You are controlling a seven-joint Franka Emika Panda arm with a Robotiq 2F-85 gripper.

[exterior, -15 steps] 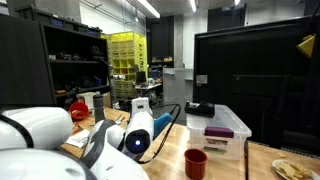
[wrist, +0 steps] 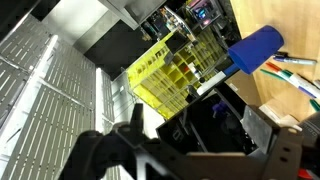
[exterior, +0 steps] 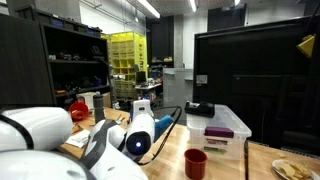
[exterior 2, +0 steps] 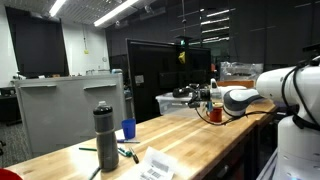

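In the wrist view, the two dark fingers of my gripper stand wide apart at the bottom, with nothing visible held between them. Ahead of them a blue cup (wrist: 257,48) is on the wooden table, and several markers (wrist: 298,82) lie beside it. From the second exterior view, the same blue cup (exterior 2: 129,129) appears upright, with markers (exterior 2: 128,152) in front of it. The gripper (exterior 2: 188,96) is over the table there, small and hard to make out. A red cup (exterior: 195,163) sits near the arm in the first exterior view.
A clear plastic bin (exterior: 228,136) stands behind the red cup. At the right is a plate of food (exterior: 293,168). A tall dark bottle (exterior 2: 106,138) and a white sheet of paper occupy the table's near left. The middle of the tabletop (exterior 2: 185,135) is largely bare.
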